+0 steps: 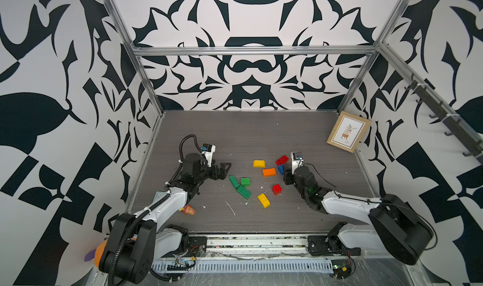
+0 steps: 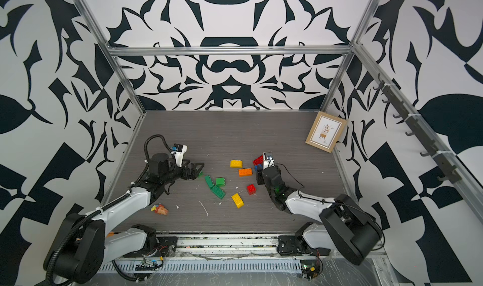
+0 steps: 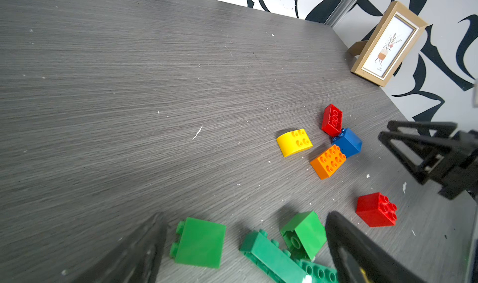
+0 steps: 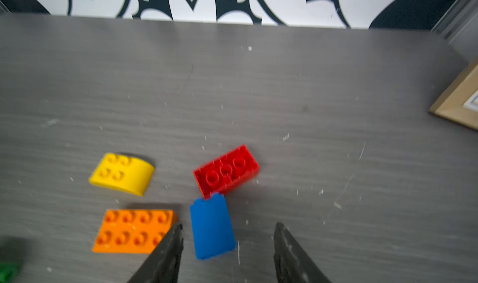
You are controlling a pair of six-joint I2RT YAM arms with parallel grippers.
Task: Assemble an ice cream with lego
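My left gripper stands open above the left of the table, nothing between its fingers. Ahead of it, in the left wrist view, are a green brick, a second green brick and a long teal brick. In the right wrist view, my right gripper is part open and empty. Between its fingertips, as seen there, a blue brick lies on the table, touching or nearly touching a red brick. To its left are an orange brick and a rounded yellow brick.
Another yellow brick lies near the front, and a second red brick lies in front of my right gripper. A small ice cream-like object sits beside the left arm. A picture frame leans at the back right. The back table is otherwise clear.
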